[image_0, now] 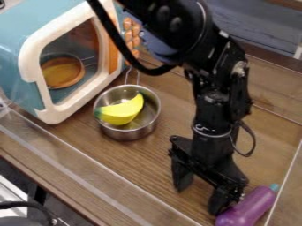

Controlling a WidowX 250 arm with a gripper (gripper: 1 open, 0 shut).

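Note:
My black gripper (200,185) hangs low over the wooden counter, its fingers spread apart and pointing down. A purple toy eggplant (242,212) with a green tip lies at the lower right, just beside the nearer finger. A steel pot (136,131) holds a yellow toy banana (118,112), left of the gripper. I see nothing clearly held between the fingers.
A toy microwave (35,53) with its orange bowl (62,71) inside fills the back left. Bare wooden counter (141,168) lies in front of the pot. A grey wall edge runs along the back right.

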